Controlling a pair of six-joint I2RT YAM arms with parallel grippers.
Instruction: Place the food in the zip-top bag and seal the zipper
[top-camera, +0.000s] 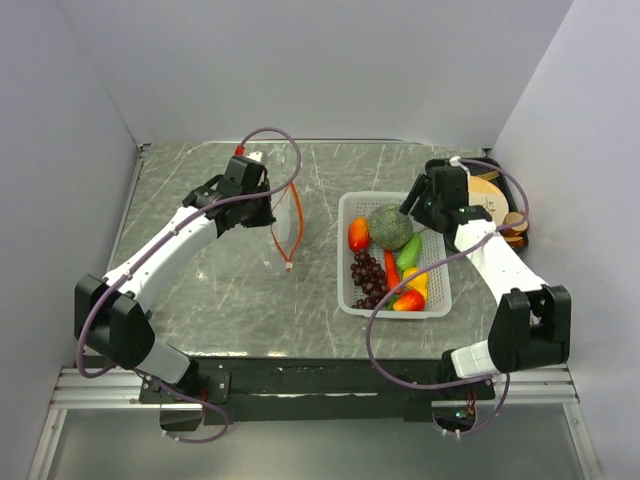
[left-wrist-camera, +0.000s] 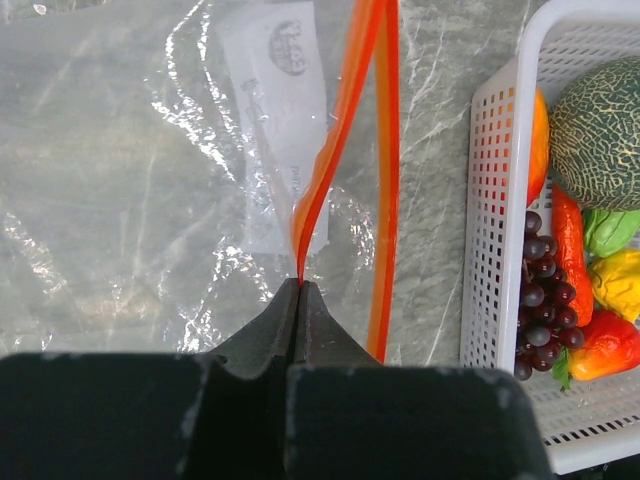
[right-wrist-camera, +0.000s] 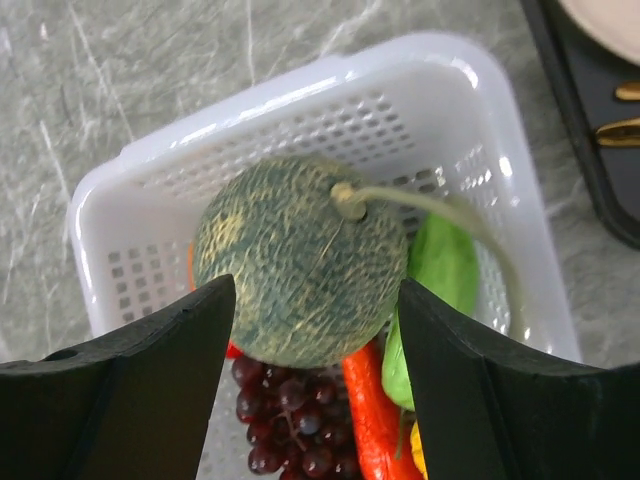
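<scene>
The clear zip top bag (left-wrist-camera: 110, 190) lies with its orange zipper edge (left-wrist-camera: 387, 200) toward the basket. One orange strip (left-wrist-camera: 330, 160) of its mouth runs down between the fingertips of my left gripper, which is shut on it; the mouth gapes between the two strips. My right gripper stands open, its fingers either side of the green melon (right-wrist-camera: 290, 250), which has a curved stem and sits in the white basket (right-wrist-camera: 500, 170). Whether the pads touch the melon, I cannot tell. Beside it lie grapes (top-camera: 369, 277), an orange pepper (top-camera: 358, 234) and other vegetables.
At the back right, partly behind my right arm, a black tray (top-camera: 524, 238) holds a plate (top-camera: 489, 198) and a round brown item (top-camera: 514, 222). Bare grey table (top-camera: 260, 320) spreads in front of the bag and left of the basket.
</scene>
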